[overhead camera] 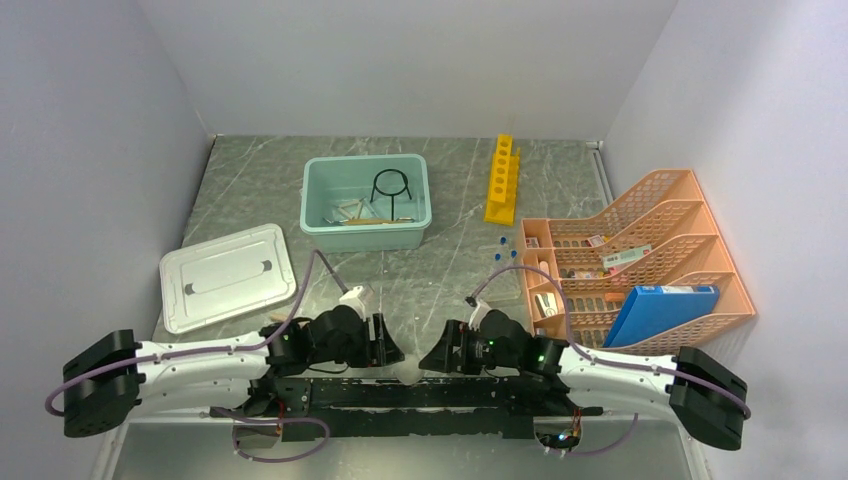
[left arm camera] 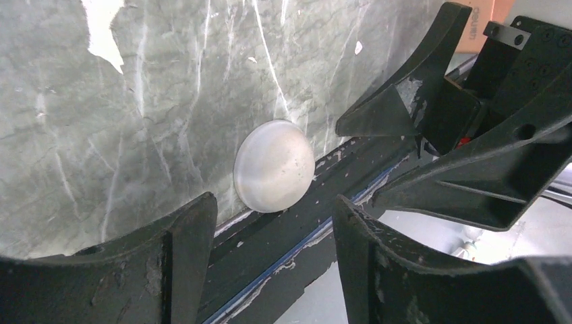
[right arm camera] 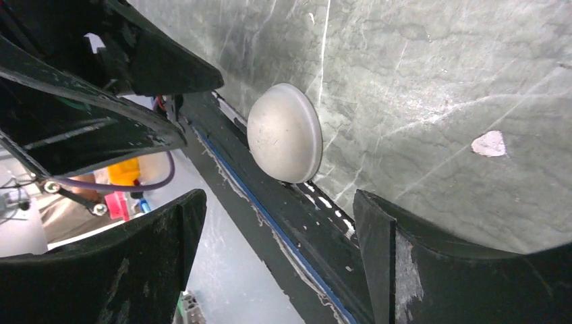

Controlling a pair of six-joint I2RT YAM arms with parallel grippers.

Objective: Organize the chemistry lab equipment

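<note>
A small round white disc (overhead camera: 408, 370) lies at the table's front edge; in the left wrist view the disc (left arm camera: 273, 165) sits between and ahead of my left gripper's open fingers (left arm camera: 275, 209), and the right wrist view shows it (right arm camera: 283, 133) too. My left gripper (overhead camera: 383, 348) hovers just left of it, my right gripper (overhead camera: 440, 355) just right. In the right wrist view my right gripper's fingertips (right arm camera: 280, 202) stand apart, with nothing visible between them; whether it is shut on something out of sight I cannot tell.
A teal bin (overhead camera: 366, 240) with a ring stand and tools stands at the back, a yellow rack (overhead camera: 500, 180) right of it. A white lid (overhead camera: 226, 290) lies left; an orange organizer (overhead camera: 700, 255) with a blue box (overhead camera: 645, 310) stands right. The middle is mostly clear.
</note>
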